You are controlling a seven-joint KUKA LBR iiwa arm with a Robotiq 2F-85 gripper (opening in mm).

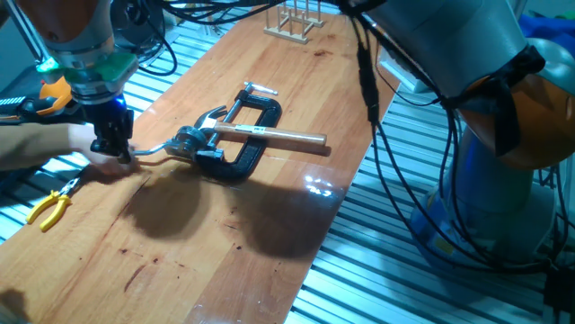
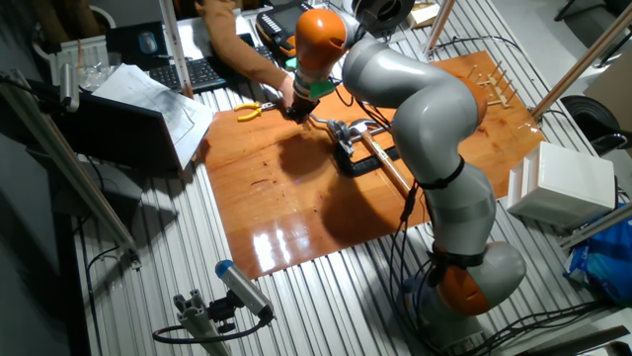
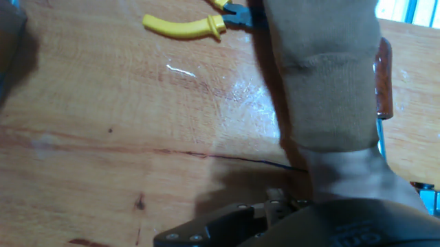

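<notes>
My gripper [image 1: 113,151] points down at the left part of the wooden table, right at a person's hand [image 1: 90,144]. From beside the fingertips a thin bent metal rod [image 1: 151,151] runs to a silver metal tool [image 1: 186,141]. Whether the rod is between my fingers cannot be told. That tool lies against a black C-clamp [image 1: 261,142], and a wooden-handled hammer [image 1: 286,136] rests across the clamp. In the wrist view the black gripper shows only in part at the bottom edge, in front of the hand, so its fingers are unclear.
The person's sleeved forearm [image 3: 326,75] crosses close to my gripper. Yellow-handled pliers [image 1: 56,205] lie to the left, and a wooden rack [image 1: 294,22] stands at the far end. A brown handle [image 3: 383,79] shows beyond the sleeve. The table's near part [image 1: 180,279] is clear.
</notes>
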